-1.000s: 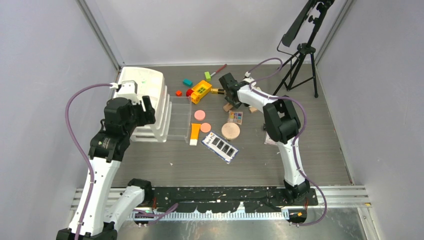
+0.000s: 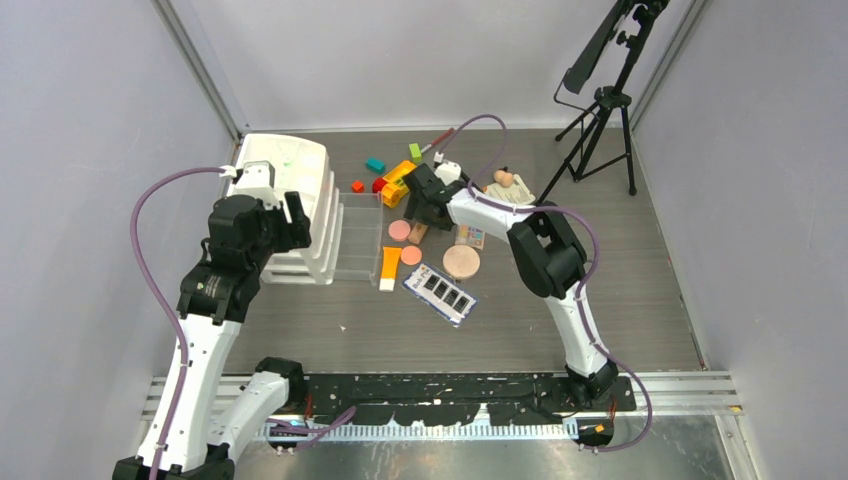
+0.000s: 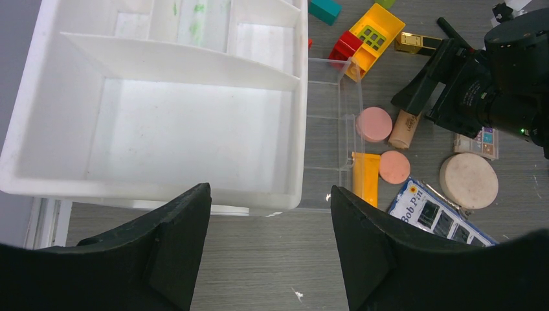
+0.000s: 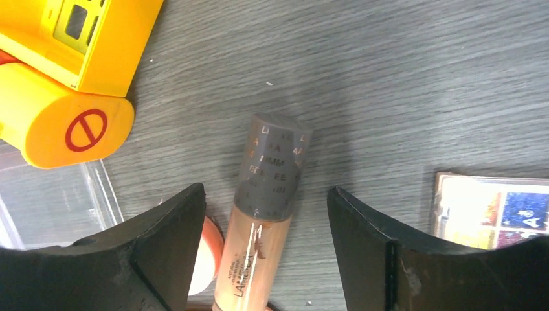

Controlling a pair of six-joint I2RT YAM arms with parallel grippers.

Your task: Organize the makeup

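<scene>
A brown-and-tan foundation tube (image 4: pixel 252 259) lies on the table with its dark cap (image 4: pixel 272 168) between the fingers of my right gripper. These fingers stand open, a gap showing on both sides of the cap. In the left wrist view, the tube (image 3: pixel 404 129) is close to a pink round compact (image 3: pixel 374 124). My left gripper is open and empty at the white organizer (image 3: pixel 194 188). Other makeup on the table includes a second pink round (image 2: pixel 411 256), an orange tube (image 2: pixel 390 265), a beige round compact (image 2: pixel 461 262) and an eyeshadow palette (image 2: pixel 471 236).
A clear tray (image 2: pixel 360 240) adjoins the organizer's right side. Toy pieces lie behind the makeup: a yellow block (image 2: pixel 400 180), a teal block (image 2: pixel 375 165) and a green one (image 2: pixel 415 151). A labelled palette (image 2: pixel 440 294) lies in front. Front and right table areas are mostly clear.
The right arm has moved left and toward the front, and the foundation tube has shifted with it from beside the eyeshadow palette to near the pink rounds. The left arm is still.
</scene>
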